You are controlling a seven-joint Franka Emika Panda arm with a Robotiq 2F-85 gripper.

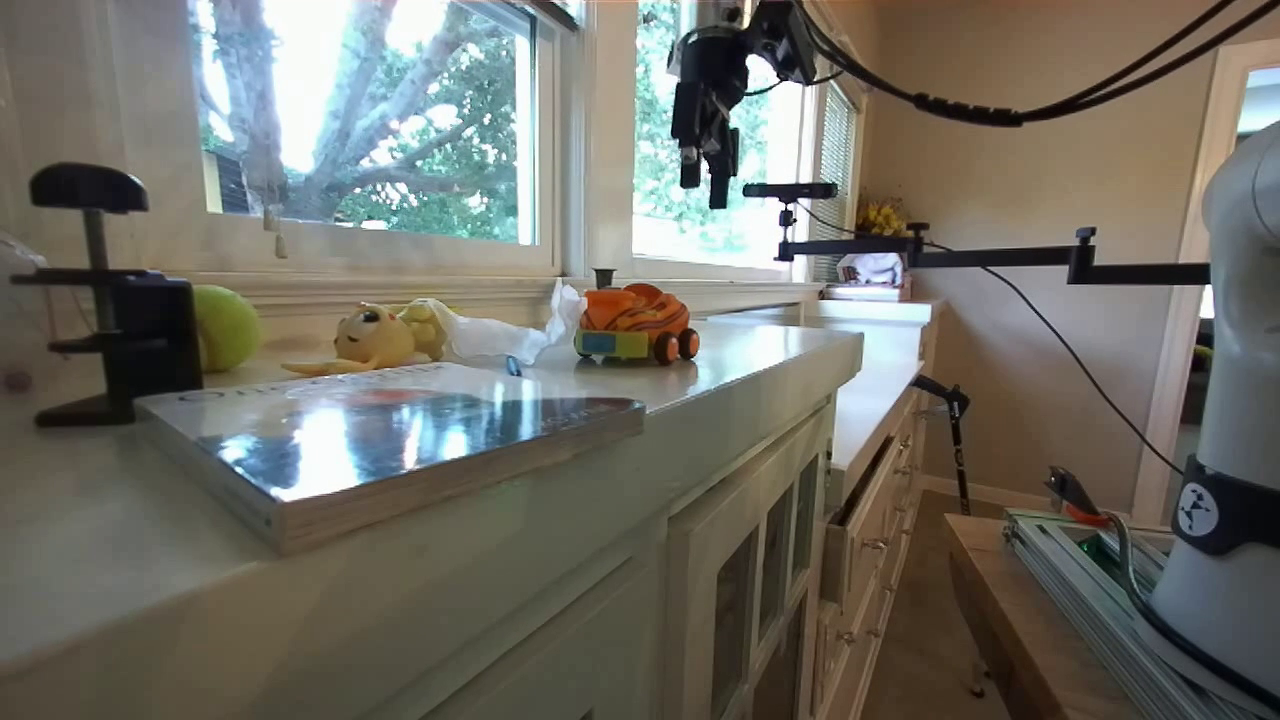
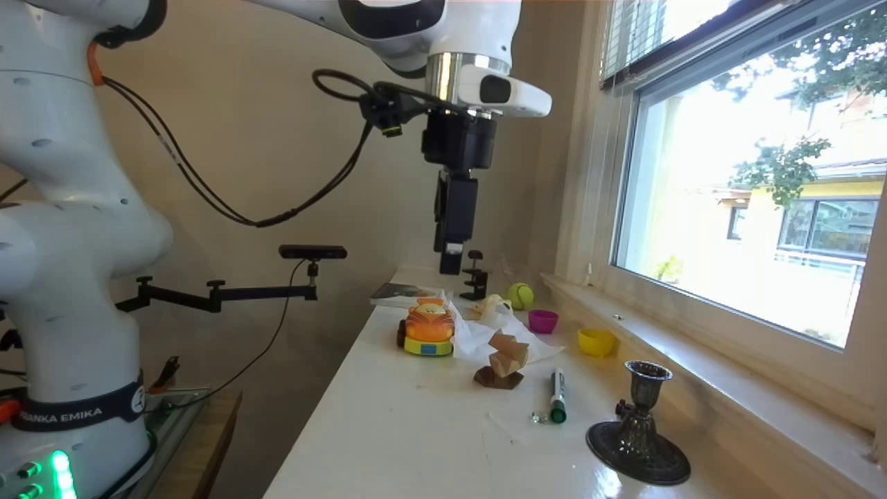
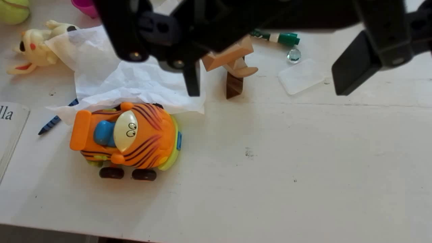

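Observation:
My gripper is open, with nothing held between its widely spread fingers. In the second exterior view the gripper (image 2: 451, 259) hangs well above the white counter, fingers downward. An orange striped toy car (image 3: 137, 137) with a yellow-green bumper stands on the counter, to the left of the fingers in the wrist view. Crumpled white paper (image 3: 137, 81) lies against it. A brown wooden piece (image 2: 507, 357), partly hidden by the gripper in the wrist view, sits near a green-capped marker (image 2: 558, 395) and a clear gem (image 3: 294, 56).
Toward the window are a magenta cup (image 2: 542, 321), a yellow cup (image 2: 596, 342) and a dark candlestick (image 2: 638, 428). A pale toy animal (image 3: 36, 48), tennis ball (image 2: 520, 296), blue crayon (image 3: 56, 120), book (image 1: 396, 432) and black clamp (image 1: 114, 300) lie farther along. The counter's front strip is clear.

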